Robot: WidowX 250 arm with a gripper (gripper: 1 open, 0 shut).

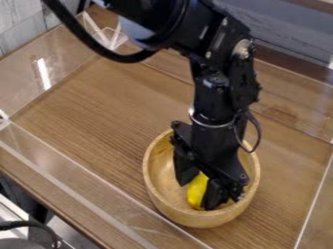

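A beige round bowl (166,195) stands on the wooden table at the lower centre. Inside it lies a yellow object (197,191), partly covered by my black gripper (205,185), whose fingers reach down into the bowl around it. Whether the fingers have closed on the yellow object is hard to tell, as the black parts overlap it.
The wooden table (78,126) is clear to the left of the bowl. Clear plastic edging runs along the left side, and a grey wall (286,44) lies at the back.
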